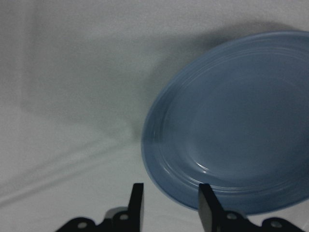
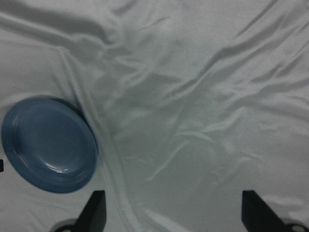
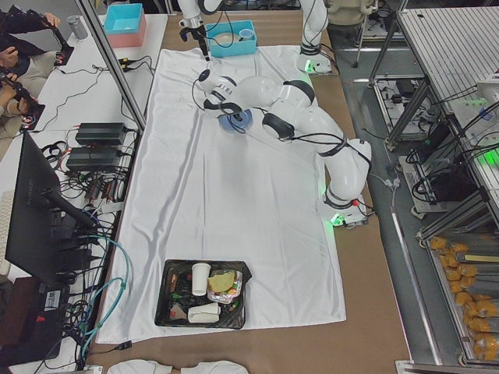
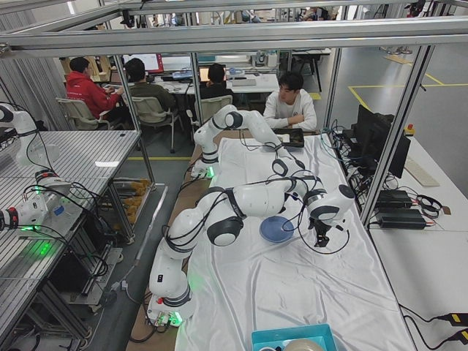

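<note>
An empty blue plate (image 4: 276, 229) (image 1: 231, 121) (image 2: 50, 144) lies on the white cloth. In the left wrist view my left gripper is over the plate's rim, its fingertips apart with nothing between them. In the right wrist view my right gripper stands wide open above bare cloth, with the plate off to its side. In the camera left view the arms partly cover the plate.
A black tray (image 3: 179, 312) with cups and a food container lies at one end of the cloth, a teal bin (image 3: 231, 48) at the other. Monitors and cables (image 3: 47, 218) line one side. The cloth between is mostly clear.
</note>
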